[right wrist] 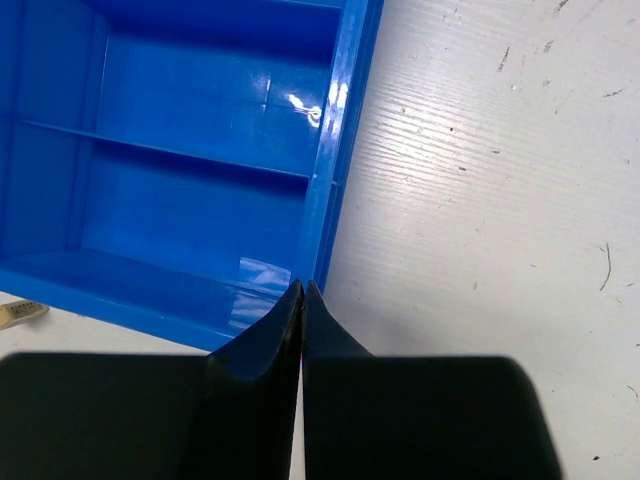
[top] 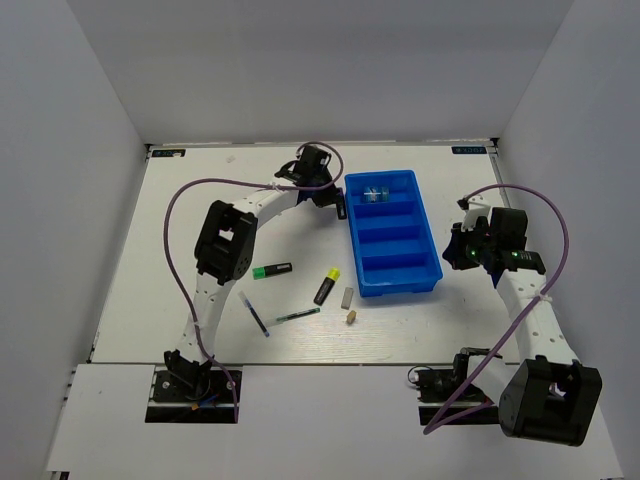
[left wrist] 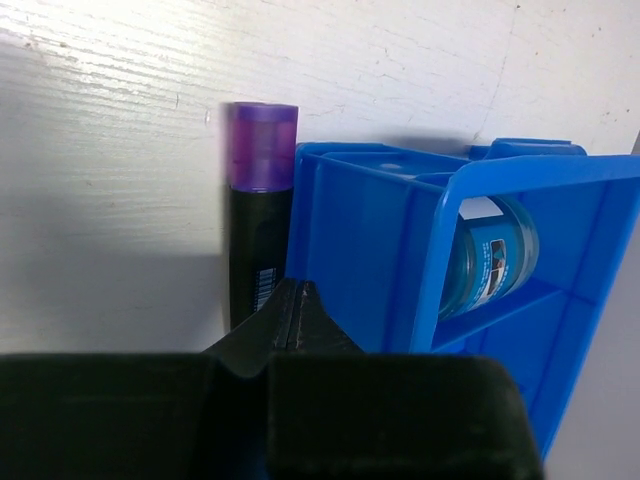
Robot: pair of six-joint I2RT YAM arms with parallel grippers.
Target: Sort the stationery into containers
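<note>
A black marker with a purple cap [left wrist: 262, 150] lies on the table along the outer left wall of the blue divided container [top: 391, 234]. Over its lower part in the left wrist view is my left gripper, its fingertips together and nothing visible between them. A glass jar [top: 376, 194] lies in the container's far compartment; the other compartments look empty. Past the container's right side, my right gripper is shut and empty. Toward the front lie a green-capped marker [top: 272, 270], a yellow-capped marker [top: 327, 286] and two thin pens, a blue one [top: 255, 314] and a green one [top: 297, 314].
A grey eraser-like block [top: 347, 298] and a small tan piece [top: 351, 317] lie in front of the container's near left corner. Bare table stretches right of the container and across the far left.
</note>
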